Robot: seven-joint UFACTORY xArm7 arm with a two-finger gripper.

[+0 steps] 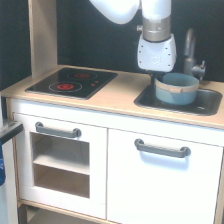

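Note:
A blue-grey pot [177, 92] with a tan rim is at the dark sink [145, 98], on the right of the counter. It covers much of the basin; whether its base touches the sink floor cannot be made out. My white gripper [155, 75] comes down from above at the pot's left edge, with its fingertips by the rim. It appears shut on that edge. The fingers are small and dark, partly lost against the background.
A dark faucet [190, 52] rises just behind the pot, close to its right side. To the left lies a black cooktop [72, 82] with red burner rings, its surface empty. Bare wooden counter [118, 92] separates cooktop and sink.

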